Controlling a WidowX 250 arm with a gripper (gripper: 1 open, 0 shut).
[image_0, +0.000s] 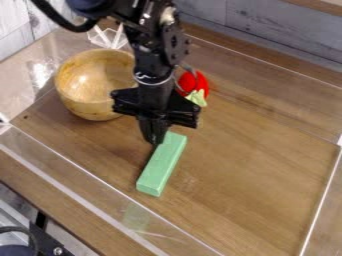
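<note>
The black gripper (155, 134) points down at the upper end of a mint-green bar (159, 170) lying on the wooden table. Its fingertips are close together and partly hidden by the body; nothing shows between them. Whether they touch the bar is hard to tell from this view.
A large tan bowl (86, 86) sits at the back left. A red tomato-like object (194, 84) with pale green leaves lies behind the gripper. The table's right side (269, 170) is clear. Clear plastic edging runs along the front left.
</note>
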